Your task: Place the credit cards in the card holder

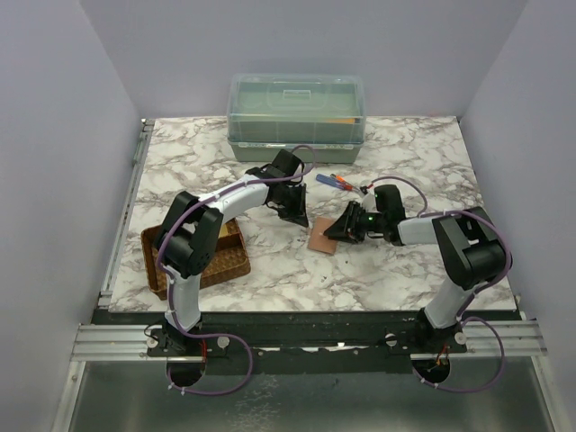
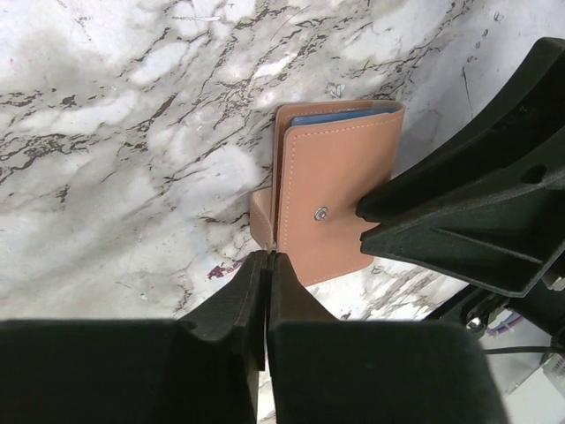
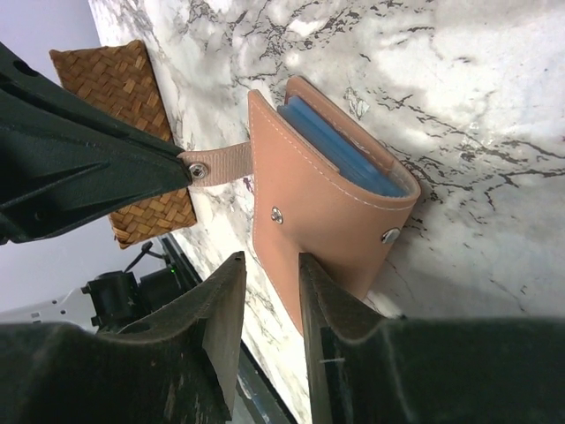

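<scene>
A tan leather card holder lies on the marble surface between the grippers, blue cards inside its top opening. My left gripper is shut at the holder's left side; in the right wrist view its fingertip is at the holder's strap. My right gripper is over the holder's right part, fingers part open, its fingertips against or just above the leather.
A woven basket is at the left, a lidded green box at the back, and blue and orange items behind the holder. The front middle is clear.
</scene>
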